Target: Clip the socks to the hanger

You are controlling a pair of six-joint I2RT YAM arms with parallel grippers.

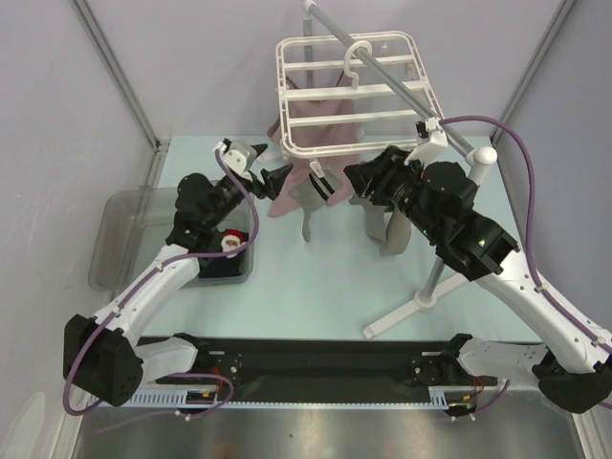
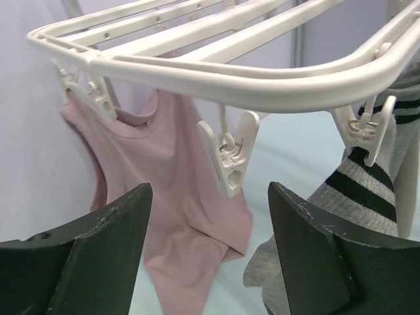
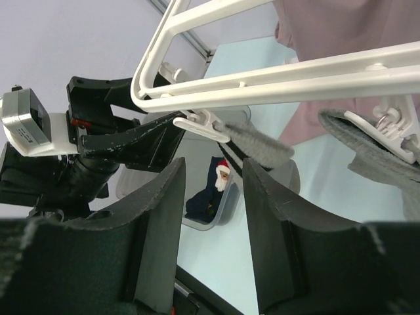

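Observation:
A white hanger rack (image 1: 359, 150) hangs over the table with clips along its rim. One grey sock with black stripes hangs from a front clip; the same clip (image 3: 202, 125) shows in the right wrist view. Another grey sock (image 3: 367, 154) hangs from a clip (image 3: 392, 128) farther right. My left gripper (image 1: 265, 182) stands open left of the striped sock, with an empty white clip (image 2: 230, 154) ahead of its fingers (image 2: 115, 230). Near the front rim my right gripper (image 1: 352, 180) is open, with nothing between its fingers.
Pink cloth (image 2: 170, 170) hangs behind the rack. At the left is a clear grey bin (image 1: 124, 239) holding a dark sock with a Santa face (image 1: 232, 241). A stand pole (image 1: 435, 277) rises at the right. Front-middle table is clear.

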